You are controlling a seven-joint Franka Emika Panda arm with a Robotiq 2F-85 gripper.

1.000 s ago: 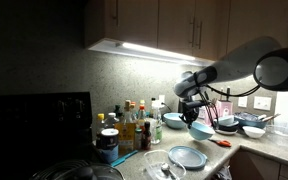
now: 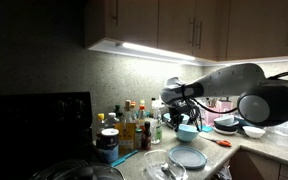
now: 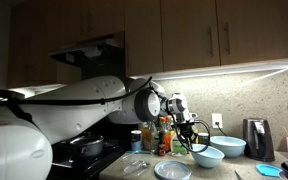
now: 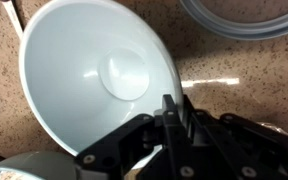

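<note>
My gripper is shut on the rim of a pale blue bowl point(image 4: 84, 75), which fills much of the wrist view with its hollow showing. In exterior view 1 the bowl point(image 2: 187, 133) hangs below the gripper point(image 2: 181, 122), just behind a light blue plate point(image 2: 188, 158) on the counter. Exterior view 2 has the held bowl point(image 3: 207, 158) close to the plate point(image 3: 172, 171), to its right. Whether its underside touches the counter cannot be made out.
Bottles point(image 2: 130, 132) and jars crowd the counter to the left, near a clear container point(image 2: 156, 163). A larger blue bowl point(image 3: 227, 146) and a black kettle point(image 3: 256, 138) stand behind and right of the held bowl. Dishes point(image 2: 227, 124) line the right side.
Gripper and bowl have moved left in exterior view 1, and the arm has swung lower. The bowl is held throughout; the plate has stayed put.
</note>
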